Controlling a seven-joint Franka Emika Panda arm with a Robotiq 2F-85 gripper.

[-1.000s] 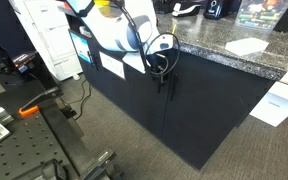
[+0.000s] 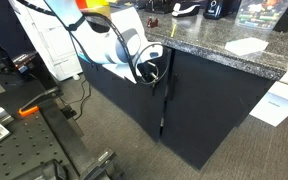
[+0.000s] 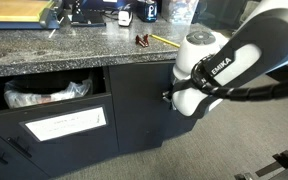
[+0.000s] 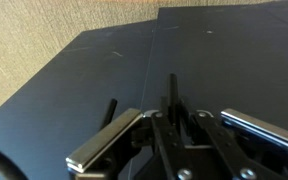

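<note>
Dark cabinet doors (image 2: 206,112) stand under a grey speckled countertop. In the wrist view, a slim black door handle (image 4: 172,88) runs in between the fingers of my gripper, which looks shut on it; the contact itself is dark and hard to make out. The neighbouring door's handle (image 4: 110,112) is to the left, outside the fingers. Exterior view 1 has the gripper (image 2: 151,77) close to the door fronts, below the counter edge. From the other side, the gripper (image 3: 168,97) is partly hidden by the white arm. The door edges appear slightly offset from each other at the seam.
The countertop (image 2: 219,36) overhangs the doors and carries a clear bin (image 2: 262,14) and several small items. At the left of exterior view 2, a drawer (image 3: 49,92) holding a plastic bag shows. Carpet (image 2: 134,150) in front of the doors is clear.
My gripper and forearm have moved lower and slightly left in exterior view 1, staying near the handles. The seam between the two doors now looks wider and darker.
</note>
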